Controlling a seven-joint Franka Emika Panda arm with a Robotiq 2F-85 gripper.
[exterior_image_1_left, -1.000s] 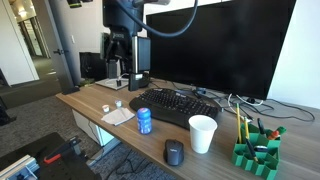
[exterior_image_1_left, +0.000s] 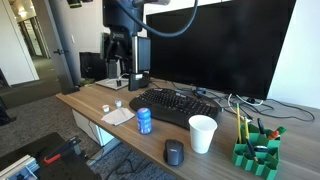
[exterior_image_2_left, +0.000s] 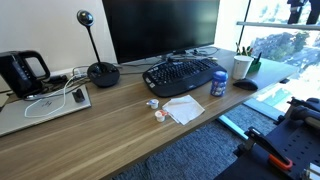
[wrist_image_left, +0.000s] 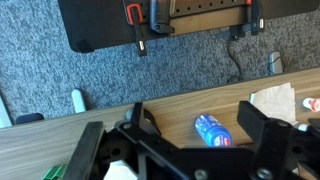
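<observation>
My gripper stands open above the desk's front edge, its dark fingers wide apart in the wrist view and nothing between them. In exterior view 1 it hangs from the arm at the upper left, high over the desk. A blue can (exterior_image_1_left: 144, 121) stands upright on the wood near the front edge; the wrist view shows this can (wrist_image_left: 211, 130) by the right finger. The white cup (exterior_image_1_left: 202, 133) stands right of the can, with a black mouse (exterior_image_1_left: 174, 152) in front. A white napkin (exterior_image_2_left: 183, 109) lies flat, two small white pieces (exterior_image_2_left: 160, 116) beside it.
A black keyboard (exterior_image_1_left: 178, 106) and large monitor (exterior_image_1_left: 225, 45) fill the back of the desk. The green pen holder (exterior_image_1_left: 256, 160) stands at the right. In exterior view 2, bare wood (exterior_image_2_left: 80, 140) stretches along the left; a webcam on a stand and a kettle (exterior_image_2_left: 24, 72) stand behind.
</observation>
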